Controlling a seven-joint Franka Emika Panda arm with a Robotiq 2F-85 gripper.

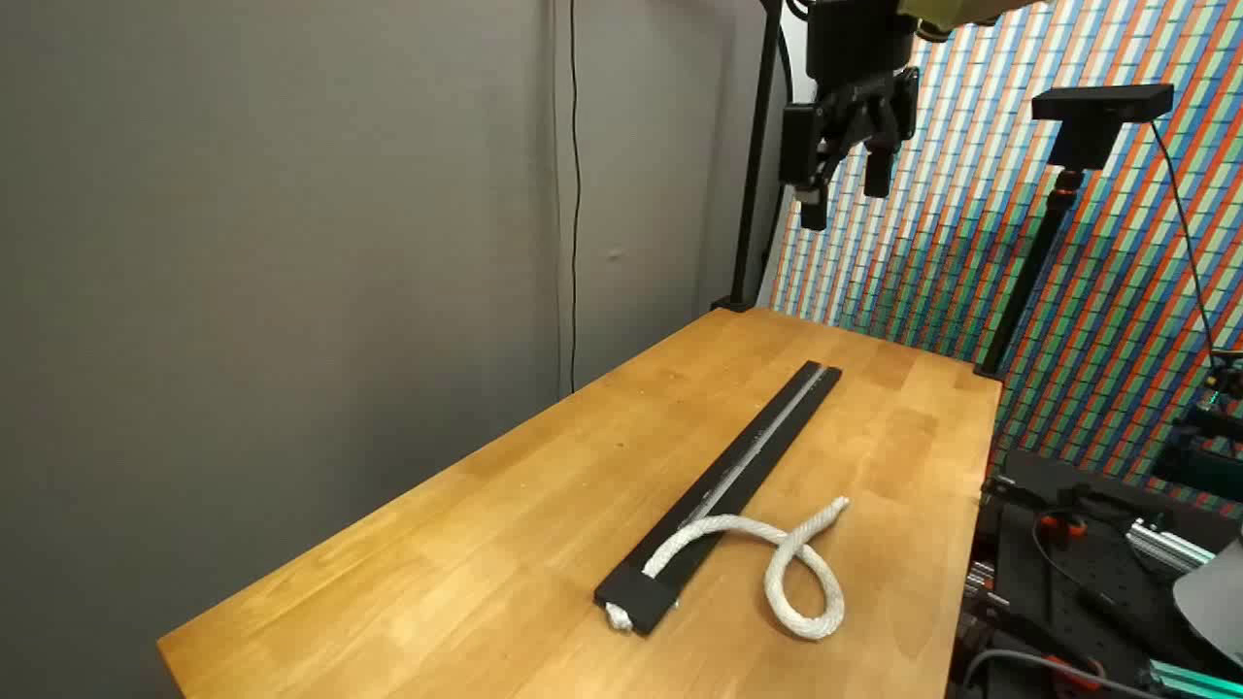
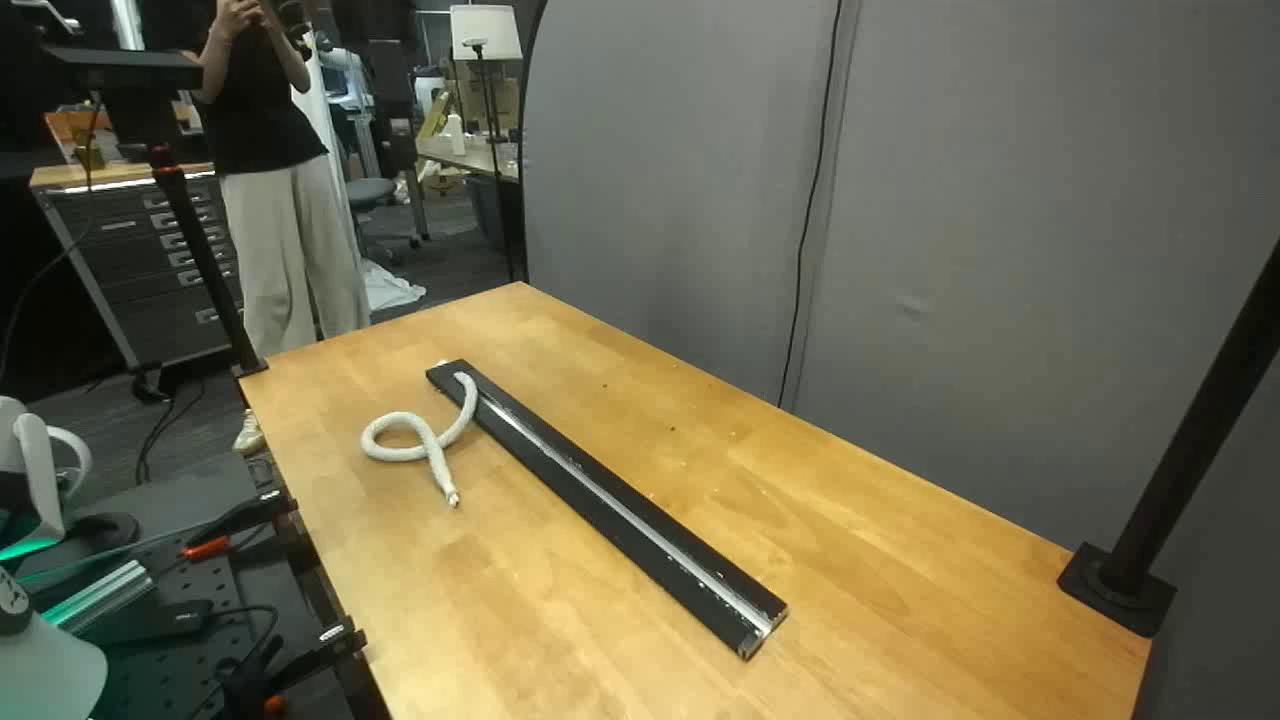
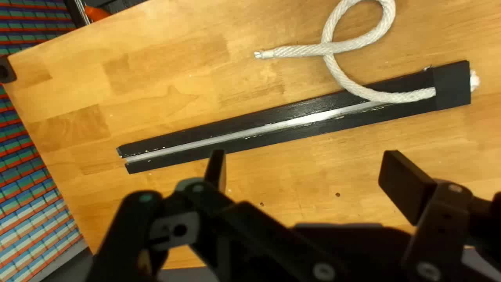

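Note:
A white braided rope lies on the table, one end under the black band at the end of a long black channel. From there the rope bends out of the channel and makes a loop; its free end rests on bare wood. The rope crosses over itself in the wrist view, and the groove of the channel is empty along most of its length. Exterior view 2 shows the same rope and channel. My gripper hangs open high above the table, nothing between its fingers.
Bare wooden table surrounds the channel. Black posts rise at the table's edge, one with a box-like head. A grey wall runs along one long side; cables and hardware lie beyond the opposite one. A person stands behind.

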